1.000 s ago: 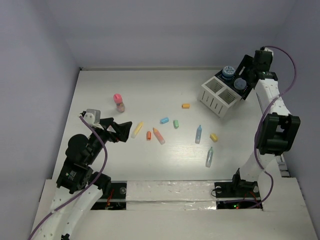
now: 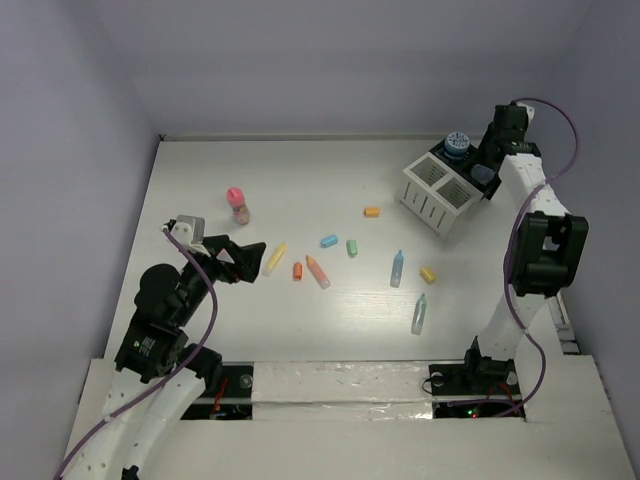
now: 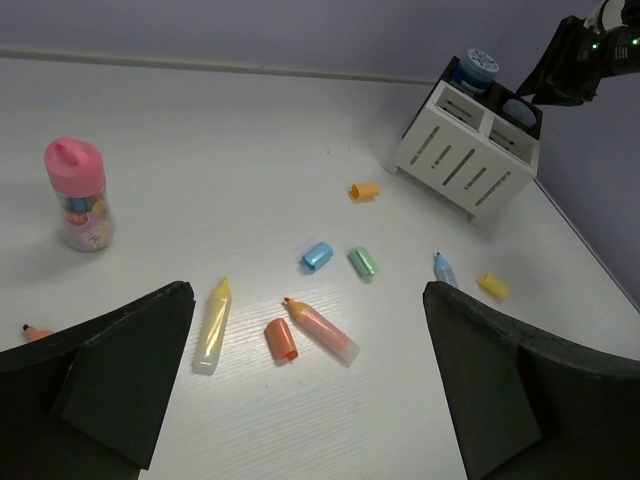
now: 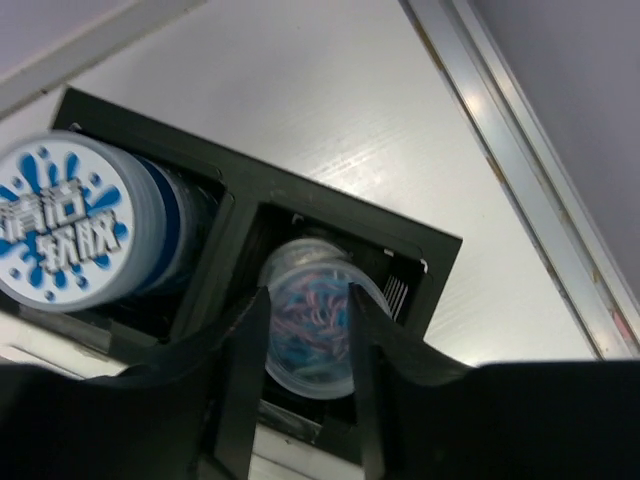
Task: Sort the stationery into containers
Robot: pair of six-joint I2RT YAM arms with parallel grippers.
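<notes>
My right gripper is over the back-right container, fingers around the upper part of a clear lidded jar (image 4: 310, 355) of pink and blue bits in a black compartment (image 4: 400, 232). A blue-and-white labelled tub (image 4: 60, 225) occupies the neighbouring compartment. A white organiser (image 2: 432, 210) adjoins them. My left gripper (image 2: 240, 260) is open at the left, above loose items: yellow marker (image 3: 213, 325), orange marker (image 3: 325, 330), orange cap (image 3: 282, 342), blue cap (image 3: 317, 255), green cap (image 3: 362, 263), pink-topped bottle (image 3: 80, 200).
A blue marker (image 2: 396, 270), a clear greenish marker (image 2: 418, 315) and yellow pieces (image 2: 428, 275) lie right of centre. Walls border the table at back and sides. The back middle of the table (image 2: 320, 170) is clear.
My right gripper has moved slightly left and forward over the right compartment, covering more of it. The left arm is essentially still.
</notes>
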